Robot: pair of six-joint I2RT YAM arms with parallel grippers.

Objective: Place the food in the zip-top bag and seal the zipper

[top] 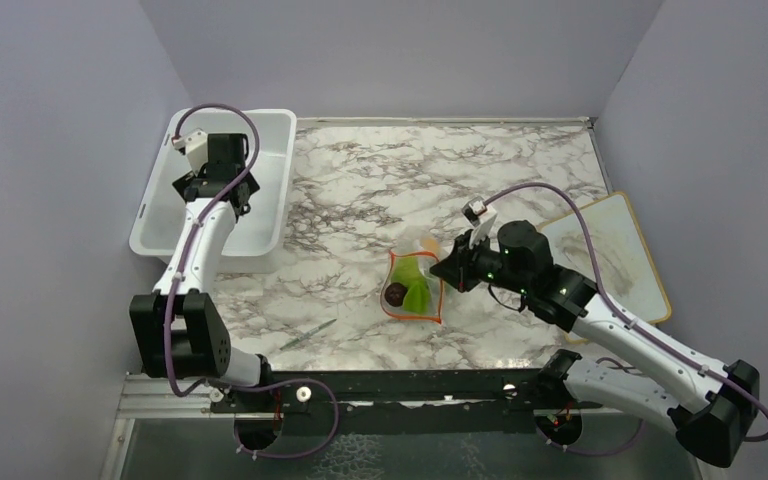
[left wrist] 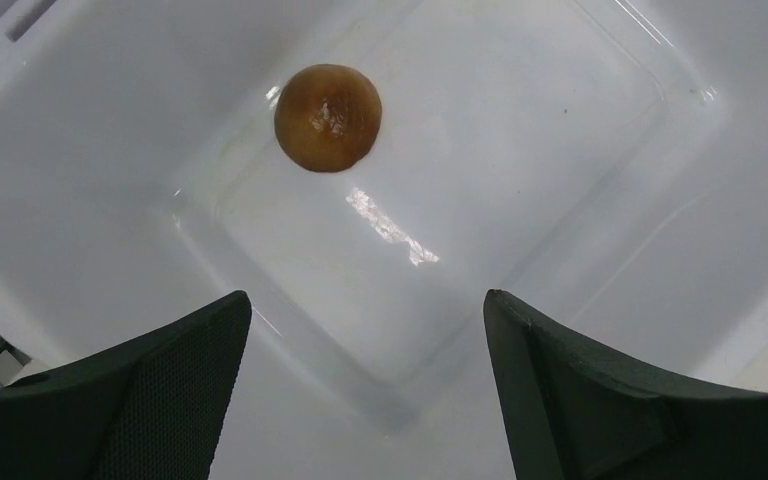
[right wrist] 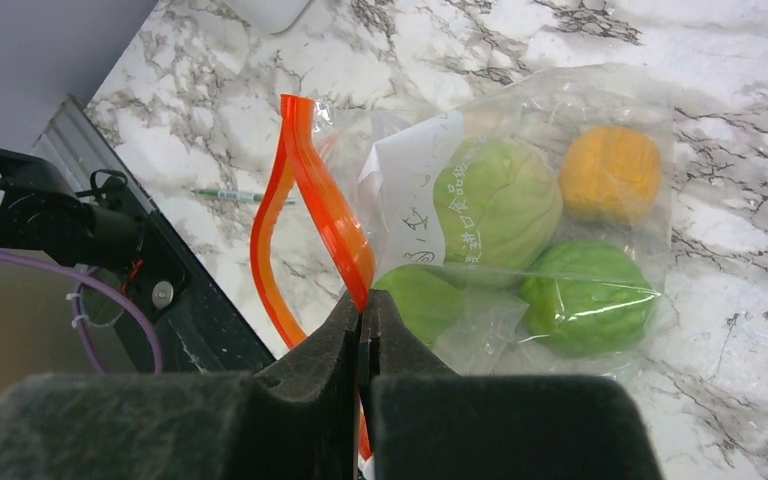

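Observation:
In the left wrist view a round brown bun [left wrist: 327, 117] lies on the floor of the white bin [left wrist: 550, 120]. My left gripper is over the bin with its fingers apart, nothing between them. On the marble table, the clear zip bag [top: 412, 285] with an orange zipper holds green produce [right wrist: 585, 300], a yellow item [right wrist: 610, 172] and a dark round item [top: 395, 294]. My right gripper is shut at the bag's orange zipper edge, pinching it at the fingertips.
A pen [top: 307, 333] lies on the table front left of the bag. A yellow-edged board [top: 615, 250] is at the right. The table's back middle is clear; grey walls surround it.

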